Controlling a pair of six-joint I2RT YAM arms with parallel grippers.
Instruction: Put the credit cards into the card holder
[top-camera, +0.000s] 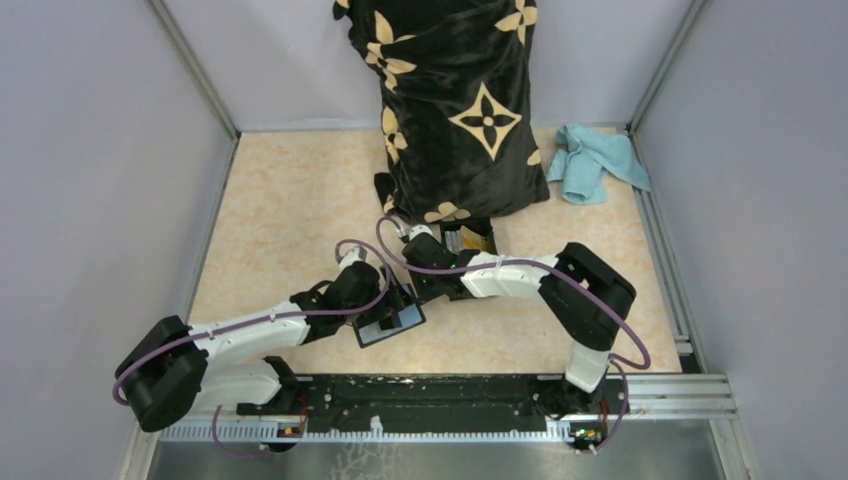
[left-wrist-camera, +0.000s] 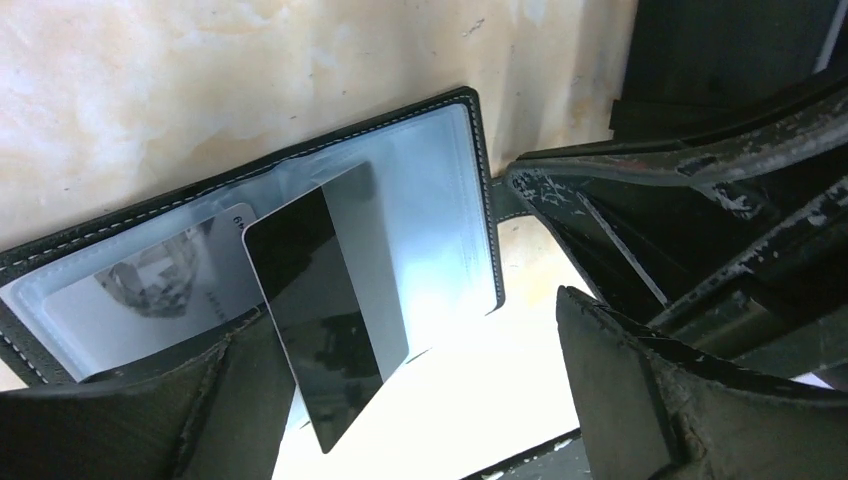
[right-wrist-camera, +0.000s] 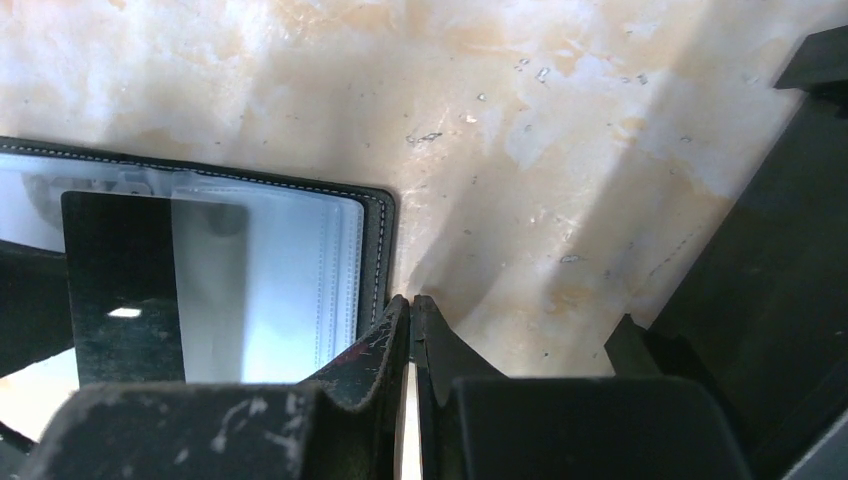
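Observation:
An open card holder (top-camera: 404, 319) with clear sleeves and a stitched dark edge lies on the table. A black card (left-wrist-camera: 305, 290) sits partly under the clear sleeve, its dark part outside and its right part inside. Another card (left-wrist-camera: 160, 275) with a grey picture shows in the left half of the holder. My left gripper is open over the holder, one finger (left-wrist-camera: 255, 390) against the black card's outer edge. At the holder's right edge, by a short strap (left-wrist-camera: 506, 202), my right gripper has its fingertips almost together; whether the strap is between them is hidden.
A black box (top-camera: 486, 228) with several cards stands behind and beside my right arm. At the back are a large dark patterned cushion (top-camera: 455, 110) and a blue cloth (top-camera: 597, 163). Bare table (top-camera: 290, 200) lies open to the left.

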